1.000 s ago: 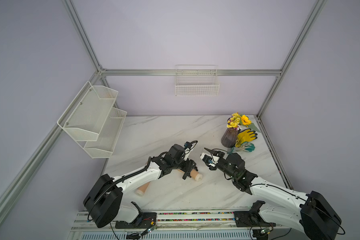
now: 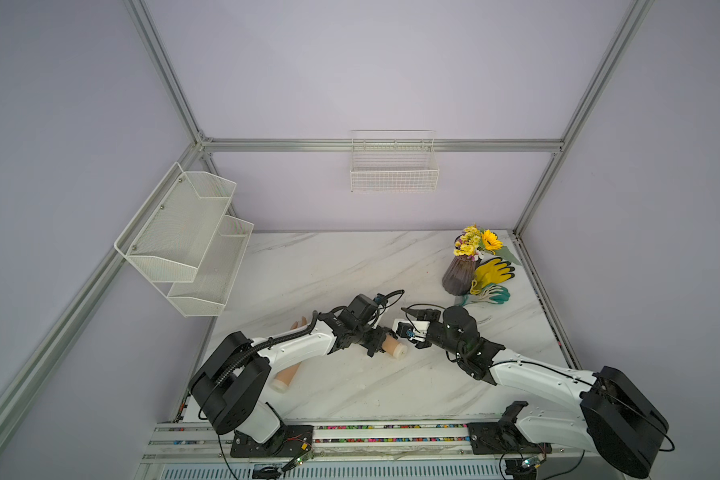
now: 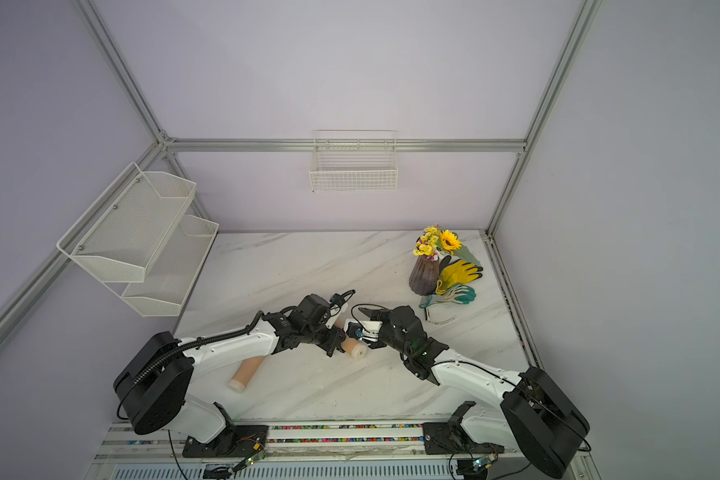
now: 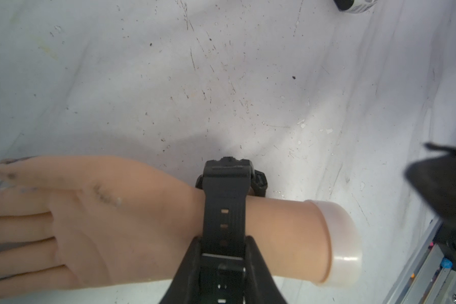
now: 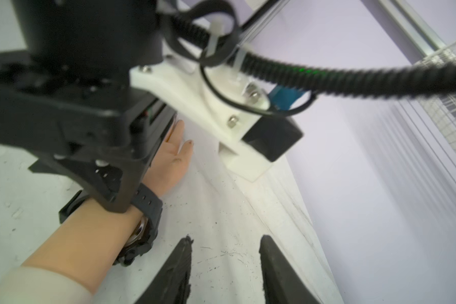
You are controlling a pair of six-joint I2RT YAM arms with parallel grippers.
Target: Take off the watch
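Note:
A black watch (image 4: 224, 217) is on the wrist of a mannequin hand (image 4: 111, 228) lying palm up. In the left wrist view, my left gripper is shut on its strap, above the forearm. The right wrist view shows the watch case (image 5: 135, 243) under the forearm, with my left gripper above it. My right gripper stands open just right of the hand, with nothing between its fingers. In the top views both grippers are close together over the hand.
A second mannequin arm (image 3: 248, 369) lies at the left. A vase of flowers (image 2: 459, 275) and gloves (image 2: 493, 274) stand at the back right. Mesh baskets (image 2: 182, 224) hang on the left wall. The table's back middle is clear.
My right arm has moved left toward the hand.

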